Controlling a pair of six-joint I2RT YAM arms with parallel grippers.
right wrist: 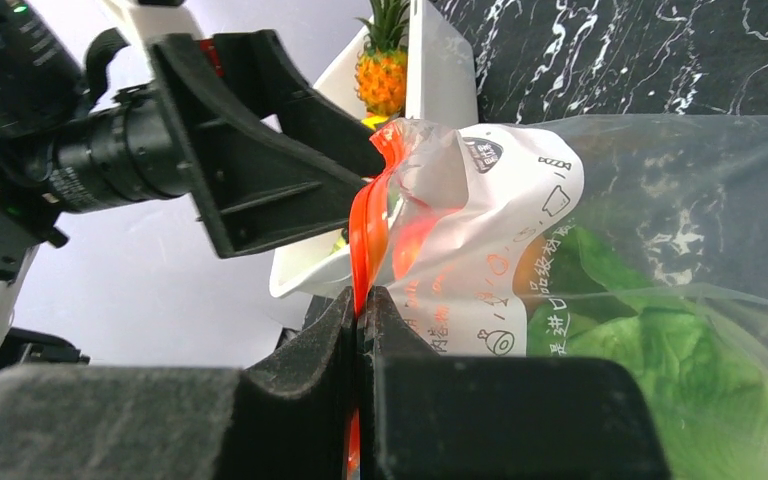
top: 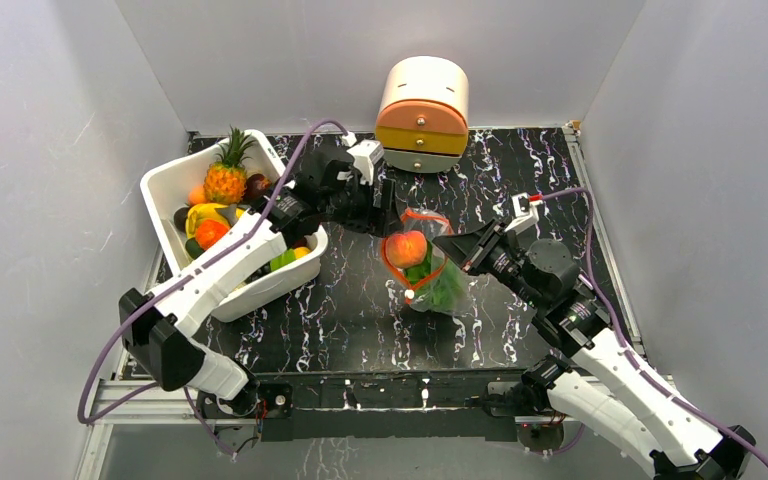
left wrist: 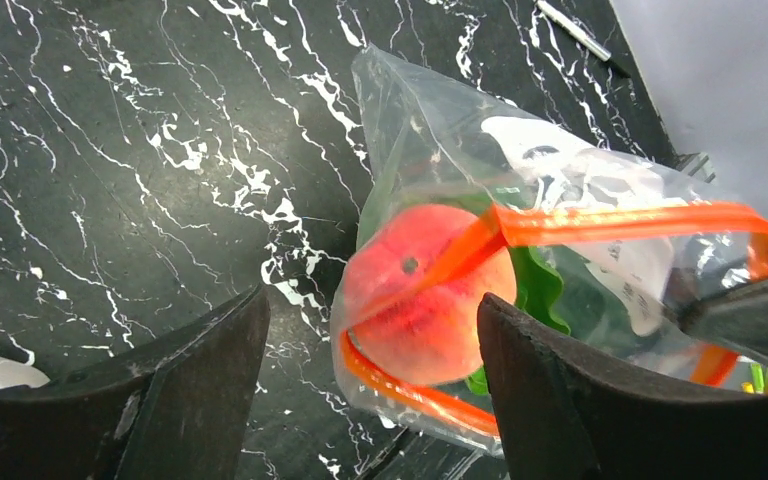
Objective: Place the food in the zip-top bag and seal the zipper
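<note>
A clear zip bag [top: 430, 295] with an orange zipper rim holds a peach [top: 406, 249] and leafy greens [right wrist: 640, 370]; its mouth gapes in the top view. My left gripper [top: 385, 222] is open at the upper left of the bag, with the peach [left wrist: 420, 300] in the bag just beyond its fingers. My right gripper is shut on the orange zipper edge of the bag, at the bag's right side in the top view.
A white bin [top: 165, 220] of fruit and vegetables, including a pineapple [top: 225, 182], stands at the left. A small drawer box [top: 420, 80] is at the back. The right part of the counter is mostly clear.
</note>
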